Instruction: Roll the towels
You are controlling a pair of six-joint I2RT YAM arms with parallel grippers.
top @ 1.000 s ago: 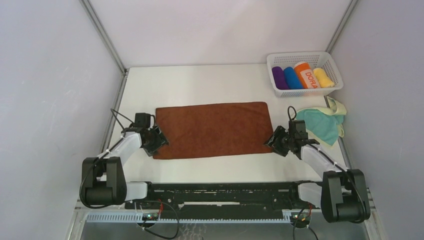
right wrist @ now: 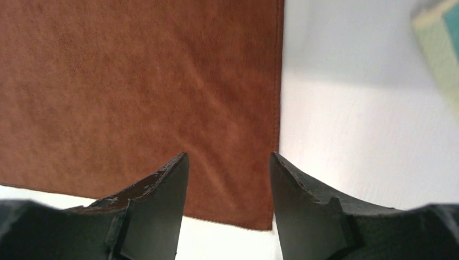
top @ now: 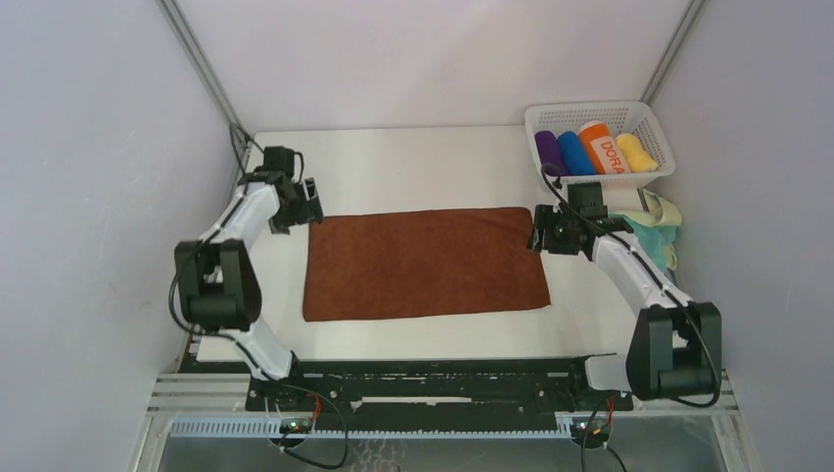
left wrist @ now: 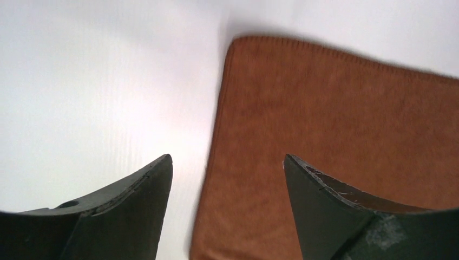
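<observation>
A brown towel (top: 427, 264) lies spread flat as a wide rectangle in the middle of the white table. Just off its far left corner is my left gripper (top: 312, 204). In the left wrist view the towel's corner (left wrist: 254, 59) shows ahead of the left gripper, whose fingers stand wide open with nothing held. My right gripper (top: 537, 231) is over the towel's right edge, near the far right corner. The right wrist view shows the right gripper open too, above the towel (right wrist: 216, 119) and its right edge, nothing between its fingers.
A white basket (top: 602, 182) with rolled purple, blue, orange and yellow towels stands at the far right. Beside my right arm lies a teal and yellow cloth (top: 657, 239), partly hidden. Bare table surrounds the brown towel.
Both grippers have moved away from the front of the table toward the towel's far corners. The towel has shifted slightly toward the front over the last second and is still flat.
</observation>
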